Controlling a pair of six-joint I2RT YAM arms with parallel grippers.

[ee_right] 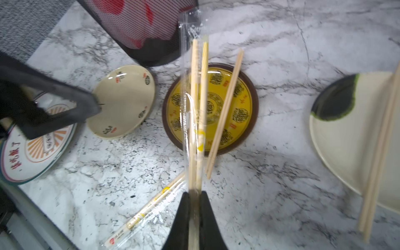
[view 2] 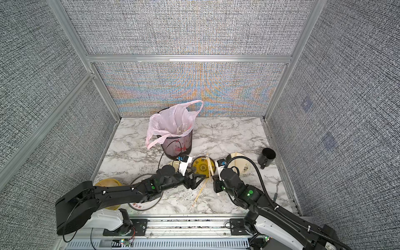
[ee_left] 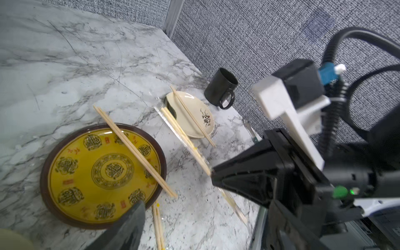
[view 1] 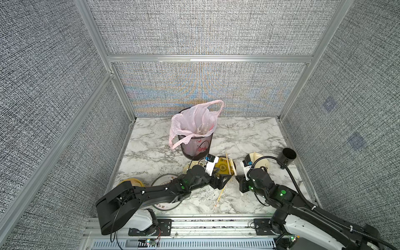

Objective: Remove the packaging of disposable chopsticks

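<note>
My right gripper is shut on a wrapped chopstick pair [ee_right: 195, 108], raised in front of it in clear film. My left gripper [view 1: 223, 180] is left of it, fingers parted, nothing visible between its fingers. A second wrapped pair [ee_right: 150, 206] lies on the table in front of the yellow plate [ee_left: 83, 175]. A bare pair [ee_right: 225, 108] rests across that plate; another [ee_right: 379, 150] lies on the cream plate [ee_left: 195, 112] to the right.
The bagged bin [view 1: 195, 145] stands behind the plates. A black mug [ee_left: 218, 85] is at the right; other plates and a yellow steamer [view 2: 106, 183] are at the left. The back table is otherwise clear.
</note>
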